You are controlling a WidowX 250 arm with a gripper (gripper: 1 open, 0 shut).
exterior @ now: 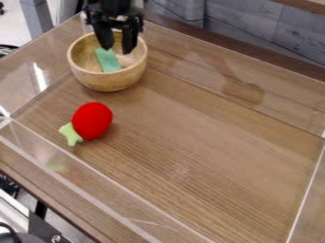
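Observation:
A black gripper [117, 36] is at the top of the view, over a light wooden bowl [131, 74] near the back left; whether its fingers are open or shut is unclear. A mint-green object [105, 59] lies inside the bowl beneath the gripper. Lower left, a red round object [93, 121] rests on the wooden table, with a light green piece [70, 135] beside it.
The wooden table [216, 161] is bare across the middle, right and front. A wall [267, 19] runs along the back right.

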